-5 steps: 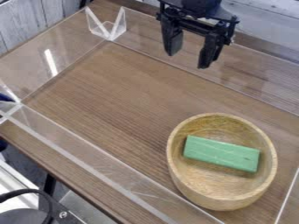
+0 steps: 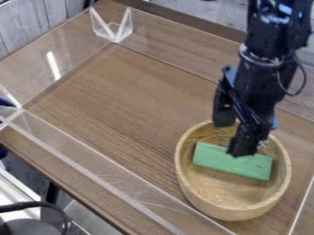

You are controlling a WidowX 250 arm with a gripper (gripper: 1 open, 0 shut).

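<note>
My gripper (image 2: 241, 124) hangs open over a round wooden bowl (image 2: 211, 196) at the lower right of the camera view, its dark fingers reaching down to the bowl's back part. A green rectangular block (image 2: 229, 162) lies inside the bowl, just below the fingertips. Whether the fingers touch it is not clear. The arm comes down from the top right and hides part of the table behind it.
The wooden table (image 2: 110, 110) is largely bare on the left and middle. A clear angular object (image 2: 113, 26) stands at the back left. Dark cables lie off the table's edge at the lower left.
My gripper has come down and toward the front, from over the back of the table to the bowl. The bowl and green block look unmoved.
</note>
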